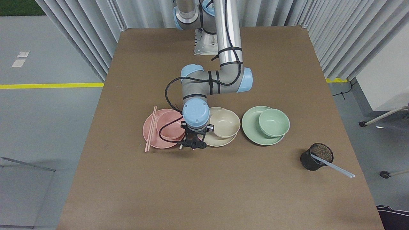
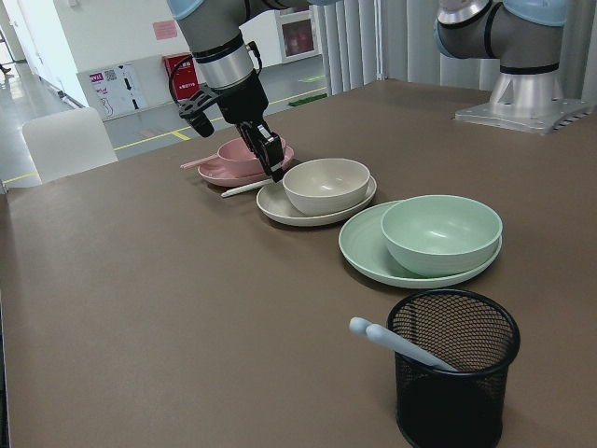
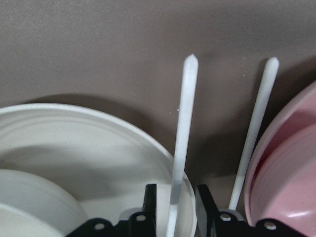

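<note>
My gripper is low over the front-left of the cream plate (image 3: 98, 148) and bowl (image 2: 326, 187), its two fingers apart. A white chopstick (image 3: 183, 118) runs between the fingers, lying over that plate's rim; I cannot tell if they touch it. A second white chopstick (image 3: 255, 123) lies beside the pink plate (image 3: 266, 143). In the front view the gripper (image 1: 193, 141) hides much of this spot. Pink chopsticks (image 1: 150, 130) rest on the pink plate at the left.
A green plate (image 1: 251, 126) with a green bowl (image 1: 274, 122) sits to the right. A black mesh cup (image 1: 312, 161) holding pale chopsticks (image 1: 339, 169) stands front right. The table's front (image 1: 214, 191) is otherwise clear.
</note>
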